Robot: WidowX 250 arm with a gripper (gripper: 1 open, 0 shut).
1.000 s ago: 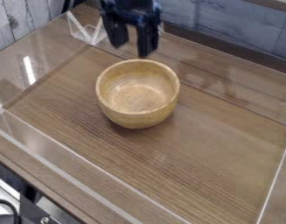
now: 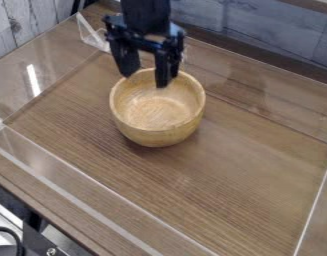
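A round tan wooden bowl (image 2: 156,108) sits near the middle of the wooden table (image 2: 219,200). My dark gripper (image 2: 150,72) hangs over the back part of the bowl, its arm reaching in from the top. The gripper is open, and I see no object held in it. The bowl looks empty.
The table is clear to the front and right. A grey wood-plank wall runs along the back right and a pale panel stands at the top left. Dark cables (image 2: 8,240) lie off the table's edge at the bottom left.
A second ago the gripper was higher, behind the bowl. It has come down over the bowl. The bowl looks about the same.
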